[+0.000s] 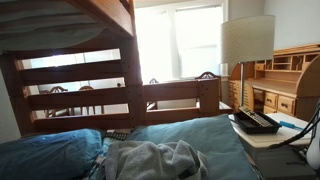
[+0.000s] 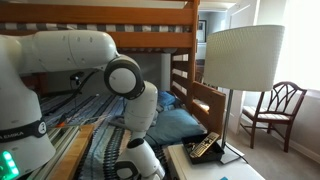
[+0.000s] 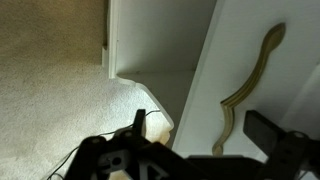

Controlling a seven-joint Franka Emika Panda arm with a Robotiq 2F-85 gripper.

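A white drawer front (image 3: 208,110) fills the right part of the wrist view, with a curved brass handle (image 3: 243,92) on it. My gripper is open, its two dark fingers wide apart at the bottom of that view. The handle's lower part shows between them, closer to the right finger; I cannot tell how far off it is in depth. In exterior view 2 my arm (image 2: 88,50) bends down between the bed and the white nightstand (image 2: 185,160); the fingertips are not clear there.
On the nightstand are a lamp (image 2: 240,55) and a black tray (image 2: 205,147) with items in it. The bunk bed (image 1: 75,73) with a grey blanket (image 1: 150,160) lies beside it. A thin cable (image 3: 80,145) runs over the carpet.
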